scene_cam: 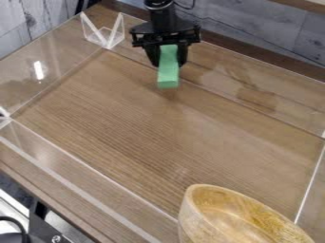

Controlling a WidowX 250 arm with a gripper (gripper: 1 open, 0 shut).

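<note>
My dark gripper (166, 43) is at the top centre, near the back wall, shut on a green object (168, 70). The green object hangs below the fingers in an upright position; whether it touches the wooden surface is hard to tell.
A large pale yellow bowl (235, 220) sits at the bottom right. A clear plastic item (105, 33) stands at the back left. The middle of the wooden surface (152, 142) is bare. A dark gap lies beyond its lower left edge.
</note>
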